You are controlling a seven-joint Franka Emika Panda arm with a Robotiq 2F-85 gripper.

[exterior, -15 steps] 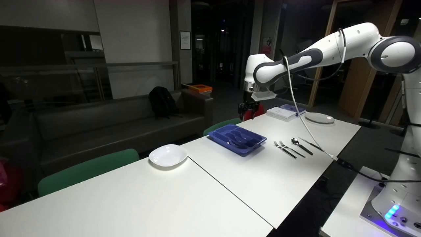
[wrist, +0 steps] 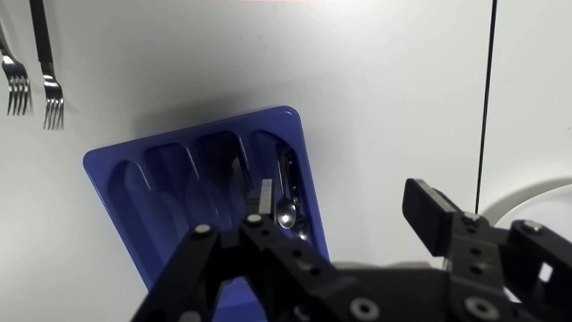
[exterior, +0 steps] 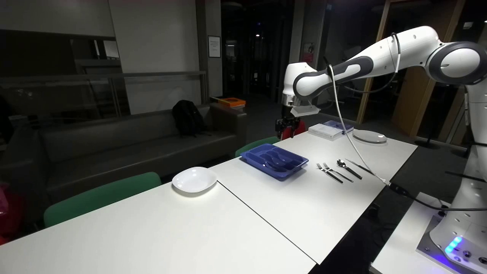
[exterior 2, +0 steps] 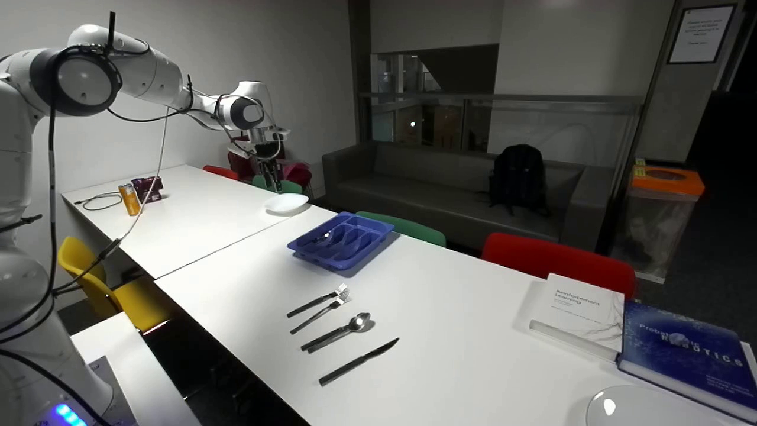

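My gripper stands open above the table, its fingers wide apart and nothing between them. The left finger overlaps a blue cutlery tray [wrist: 187,130] in the wrist view; the right one is over bare table by a white plate [wrist: 553,214]. Inside the tray's rightmost compartment lie small spoons [wrist: 286,212], and fork tines [wrist: 236,164] show in the compartment beside it. In exterior view 1 the gripper [exterior: 286,132] hangs high, clear of everything. On the table lie two forks [exterior 2: 312,305], spoons [exterior 2: 339,333] side by side, and a knife [exterior 2: 359,361].
Two books [exterior 2: 578,310] and a grey plate [exterior 2: 646,408] occupy one end of the table. Toward the other end are an orange can [exterior 2: 130,199] and a dark red package [exterior 2: 148,189]. Bare tabletop surrounds the loose cutlery. A cable [exterior: 349,132] hangs from the arm.
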